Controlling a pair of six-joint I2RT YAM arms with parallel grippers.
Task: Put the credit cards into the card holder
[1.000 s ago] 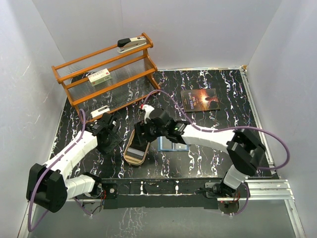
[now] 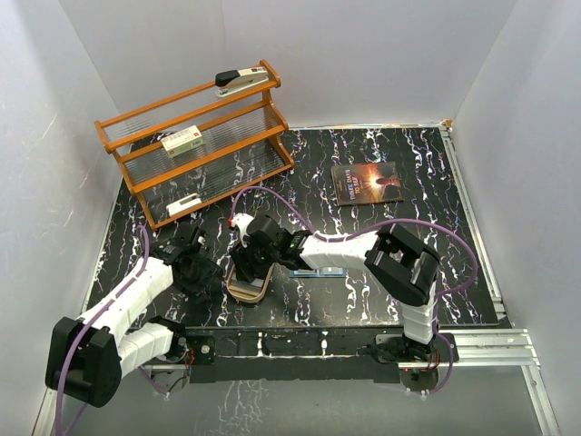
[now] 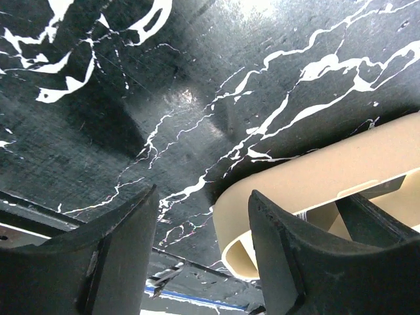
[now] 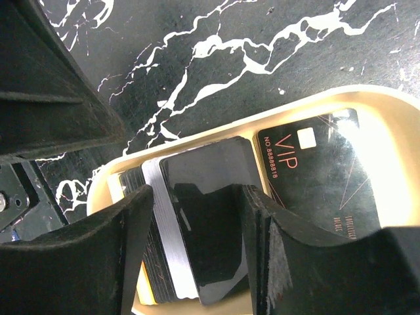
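Note:
The beige card holder [image 2: 246,292] stands at the front centre, holding several dark and silver cards. In the right wrist view a black card [image 4: 211,230], a silver card [image 4: 169,223] and a VIP card [image 4: 317,170] show inside it. My right gripper is over the holder, fingers apart around the cards at one end; whether they touch is unclear. My left gripper is part open just left of the holder [image 3: 302,170], one finger in front of its wall.
A wooden shelf [image 2: 200,127] with stapler and boxes stands at the back left. A book [image 2: 367,183] lies at the back right. A blue-edged item [image 2: 331,273] lies partly under the right arm.
My right arm has moved left and toward the front, over the card holder. My left gripper has shifted slightly toward the front.

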